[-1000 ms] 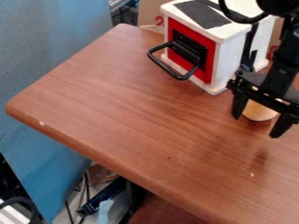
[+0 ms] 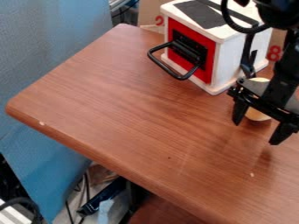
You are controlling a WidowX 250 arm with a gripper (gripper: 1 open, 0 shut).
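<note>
My black gripper is at the right edge of the view, open, with its two fingers spread low over the wooden table. A pale tan cylindrical object sits on the table just behind and between the fingers, partly hidden by the gripper; I cannot tell whether they touch it.
A white box with a red front panel and a black handle stands at the back right. Cardboard is behind it. The wooden table is clear at left and center; its left edge drops to clutter and a blue surface.
The gripper and arm have shifted very slightly, with the finger tips a little lower. The box and table are unchanged.
</note>
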